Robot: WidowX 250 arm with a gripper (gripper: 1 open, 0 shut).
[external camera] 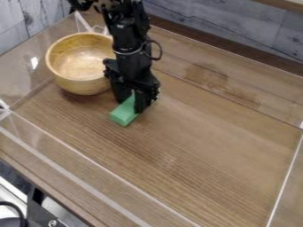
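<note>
The black robot gripper (130, 99) reaches down from the top centre, low over the wooden table (178, 177), shut on a green block (124, 113) that sits at or just above the surface. The fingertips are dark and partly overlap the block. A yellow-tan bowl (78, 64) stands just left of the arm.
The table is clear to the right and in front. Pale walls (236, 27) edge it at the back and sides. Some dark cables lie at the lower left corner.
</note>
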